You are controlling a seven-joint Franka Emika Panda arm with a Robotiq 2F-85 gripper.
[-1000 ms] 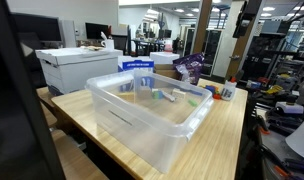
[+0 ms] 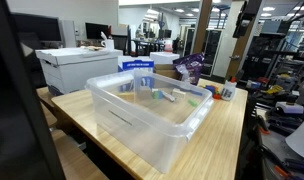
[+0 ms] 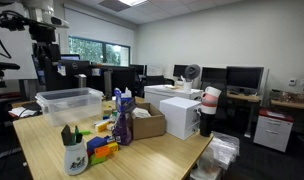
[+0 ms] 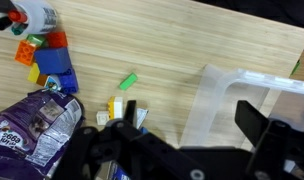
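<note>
My gripper is high above the table, its two dark fingers [image 4: 248, 118] wide apart and nothing seen between them. In exterior view 1 it hangs at the upper right, well clear of the tabletop. A translucent plastic bin [image 4: 206, 110] lies under the right finger; exterior view 1 shows the bin [image 2: 142, 133] large in the middle. Left of it on the wood are a small green piece [image 4: 128, 81], yellow and white pieces [image 4: 115, 106], a blue block [image 4: 54, 60] with red and orange ones, and a dark purple bag [image 4: 32, 132].
A white cup [image 3: 75, 158] with pens stands by the near edge in exterior view 2. Behind the bag are a cardboard box [image 3: 147, 124] and a white box [image 3: 180, 116]. Bare wood [image 4: 172, 45] stretches between the blocks and the bin.
</note>
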